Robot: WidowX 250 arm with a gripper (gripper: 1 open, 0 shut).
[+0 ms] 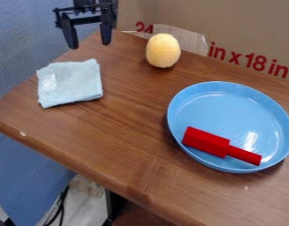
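My black gripper hangs at the top left, over the back edge of the table, its two fingers apart with nothing between them. Below it a folded pale cloth lies flat on the wooden table. A yellow egg-shaped object stands at the back. On the right, a blue plate holds a red object with a narrower red handle, lying near its front.
A cardboard box lines the back behind the table. The table's left edge drops to a blue surface with cables at the bottom. The middle of the table is clear.
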